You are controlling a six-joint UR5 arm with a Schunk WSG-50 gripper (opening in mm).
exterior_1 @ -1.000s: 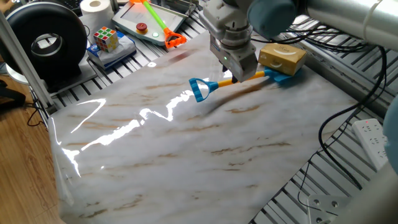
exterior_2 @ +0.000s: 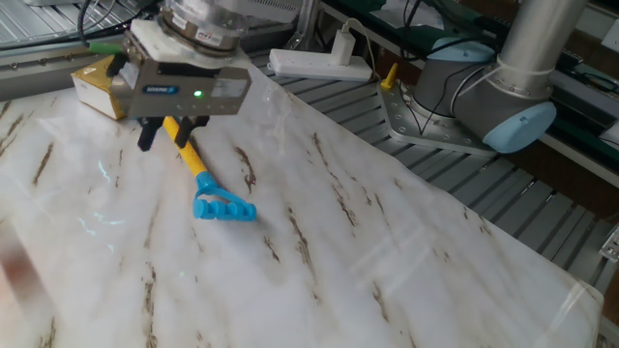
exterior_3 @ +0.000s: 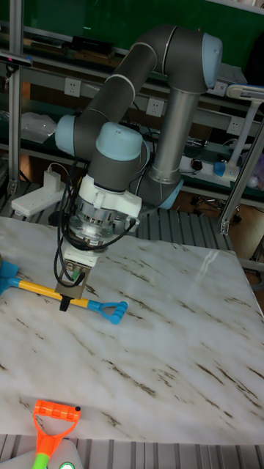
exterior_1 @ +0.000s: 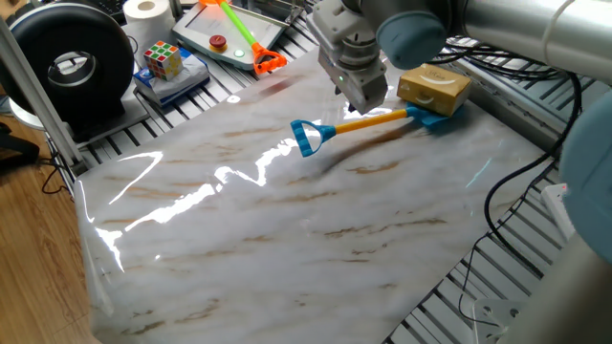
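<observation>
A toy shovel with a yellow shaft (exterior_1: 371,122), a blue D-shaped handle (exterior_2: 224,209) and a blue blade (exterior_1: 438,118) lies on the marble-patterned sheet. Close to the shaft is my gripper (exterior_2: 165,145), pointing down. Its two dark fingers (exterior_2: 148,133) stand apart in exterior view 2, with the yellow shaft showing beside and behind the right one. In exterior view 3 a finger (exterior_3: 64,303) overlaps the shaft; whether it touches cannot be told. The gripper's body hides part of the shovel in exterior view 2, and the fingertips are mostly hidden in exterior view 1.
A yellow-brown box (exterior_1: 435,89) sits against the shovel's blade end. Off the sheet lie an orange-and-green toy (exterior_1: 251,40), a Rubik's cube (exterior_1: 163,60) and a black round object (exterior_1: 67,67). A black cable (exterior_1: 490,196) hangs at the right. The sheet's middle and front are clear.
In exterior view 1 my gripper has shifted slightly up and left, uncovering more of the yellow shaft. The arm at the right now covers more of the white power strip. The shovel has stayed put.
</observation>
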